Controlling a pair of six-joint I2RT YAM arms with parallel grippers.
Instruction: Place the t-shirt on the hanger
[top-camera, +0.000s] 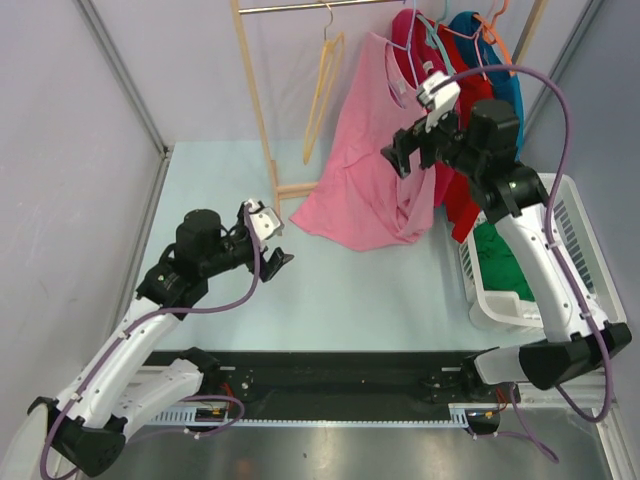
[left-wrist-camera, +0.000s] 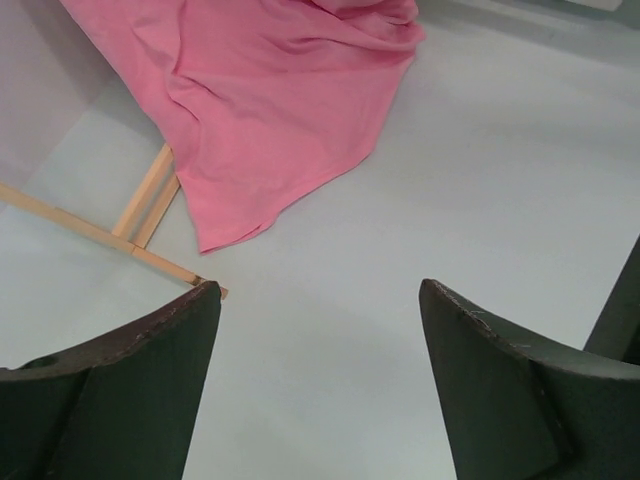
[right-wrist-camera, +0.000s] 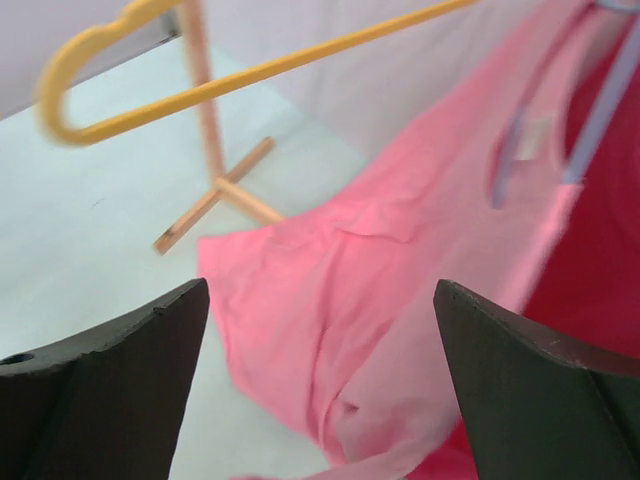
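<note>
A pink t shirt (top-camera: 365, 180) hangs on a light purple hanger at the right of the rack, its hem spread on the table. A yellow hanger hangs empty to its left. My left gripper (top-camera: 270, 258) is open over the left of the table, empty, facing the shirt's hem (left-wrist-camera: 280, 130). My right gripper (top-camera: 398, 158) stands open in front of the pink shirt, nothing held; in the right wrist view the cloth is close behind its fingers and blurred.
Red and blue garments (top-camera: 508, 95) hang behind at the right. A white basket (top-camera: 590, 240) with green cloth sits right of the table. The rack's wooden foot (top-camera: 295, 190) rests on the table; the table's left and front are clear.
</note>
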